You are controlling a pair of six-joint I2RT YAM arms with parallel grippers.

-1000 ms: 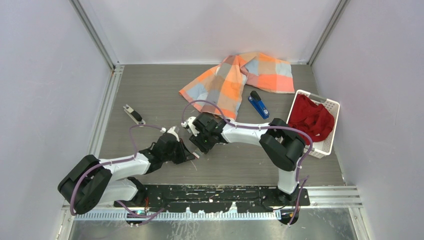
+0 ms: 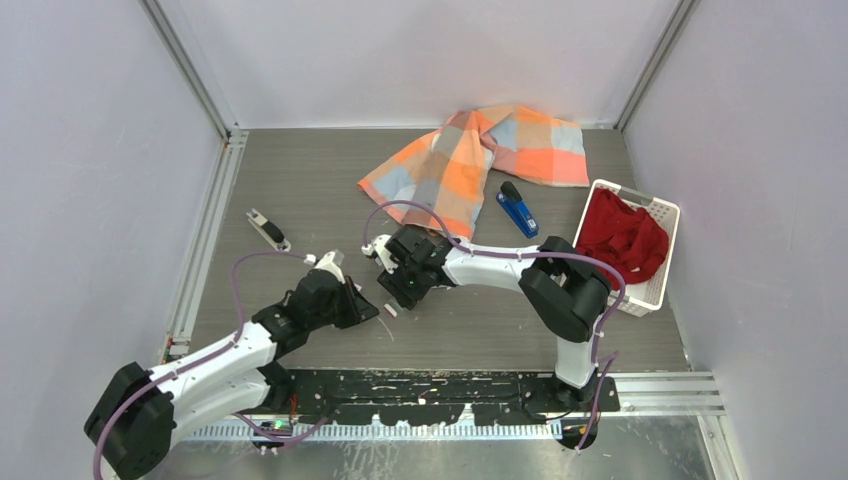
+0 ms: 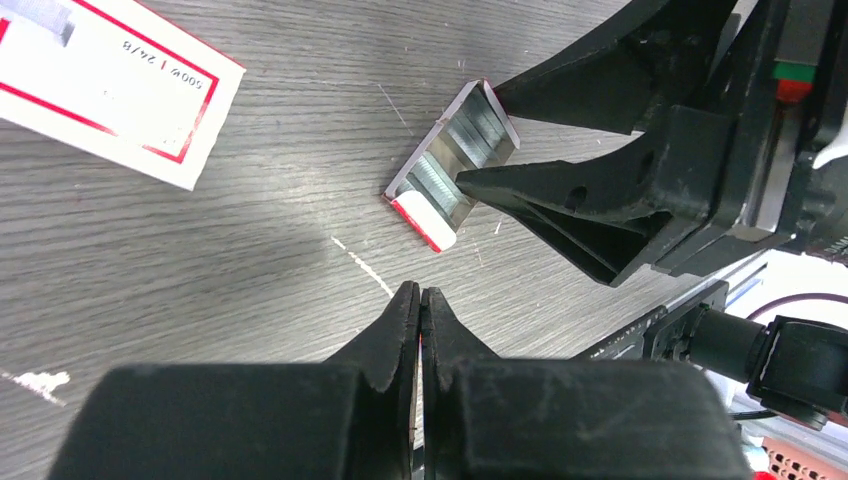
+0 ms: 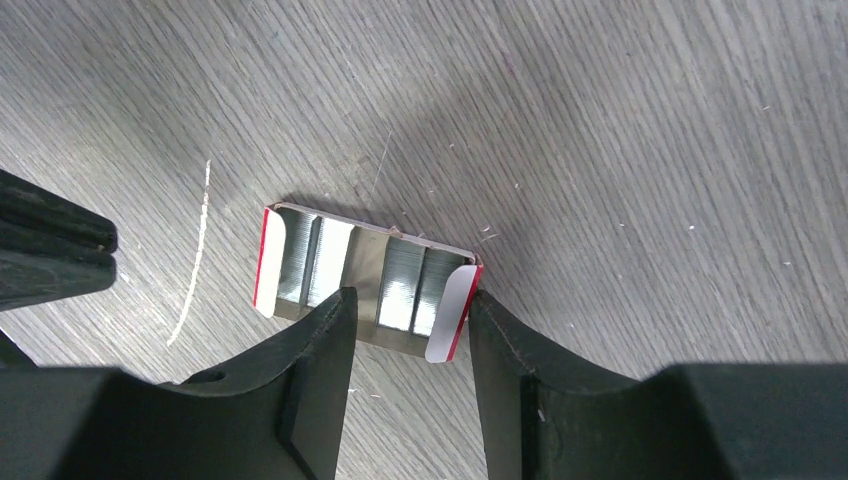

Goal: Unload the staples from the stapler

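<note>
A small open box of staples [image 4: 400,285], with red-and-white end flaps, lies on the grey tabletop. My right gripper is part open over its flapped end, its fingertips at the box's edge; whether they grip it is unclear. My left gripper is shut with nothing visible between its tips, a little apart from the box. A white-and-black stapler [image 2: 268,228] lies at the left of the table in the top view; a blue stapler [image 2: 517,212] lies right of the checked cloth.
An orange checked cloth [image 2: 450,165] lies at the back. A white basket [image 2: 660,285] with red cloth stands at the right. In the left wrist view, a printed white card or box [image 3: 125,105] lies left of the staples. Table with the staple box and a printed white card on it surrounds the grippers.
My left arm has moved toward the lower left, away from the staple box, in the last second. The right arm has hardly moved.
</note>
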